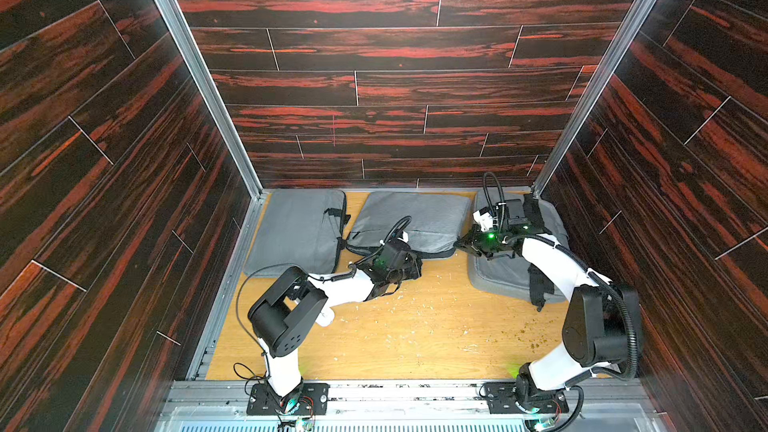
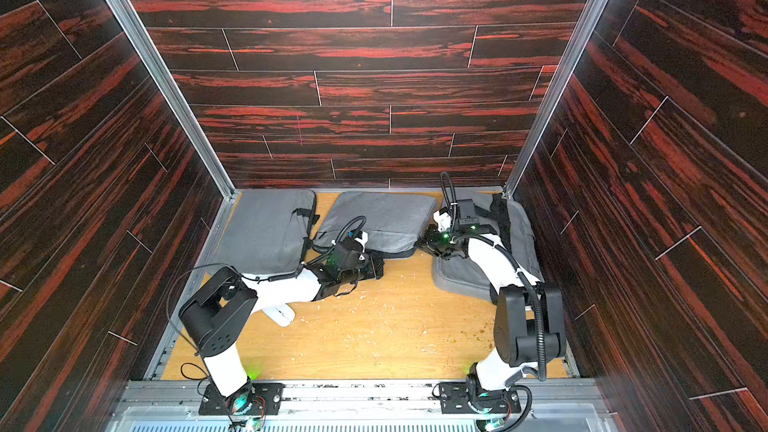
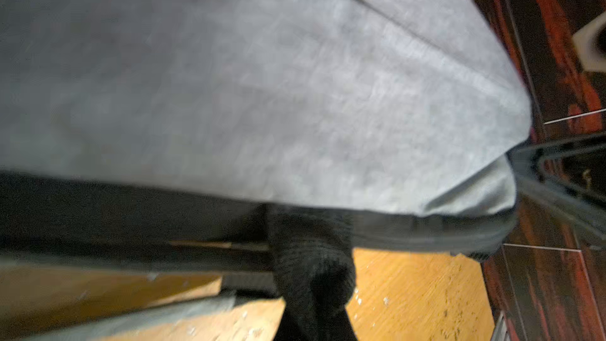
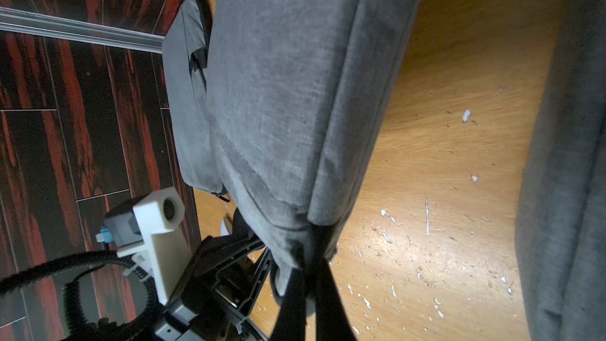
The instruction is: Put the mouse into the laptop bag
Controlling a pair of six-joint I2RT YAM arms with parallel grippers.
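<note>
The white mouse point(image 1: 325, 317) lies on the table beneath my left arm, partly covered by it; more of the mouse point(image 2: 281, 316) shows in the top right view. A grey laptop bag point(image 1: 412, 214) lies flat in the middle at the back. At its front edge, my left gripper is shut on a black ribbed strap point(image 3: 309, 240). My right gripper stands at the bag's right front corner, shut on a dark tab point(image 4: 320, 236) where the grey fabric tapers to the fingertips. The bag's inside is hidden.
One more grey bag point(image 1: 297, 228) lies at the back left. Another bag point(image 1: 504, 278) with black straps lies at the right, partly under my right arm. The front middle of the wooden table point(image 1: 416, 328) is clear apart from small flecks.
</note>
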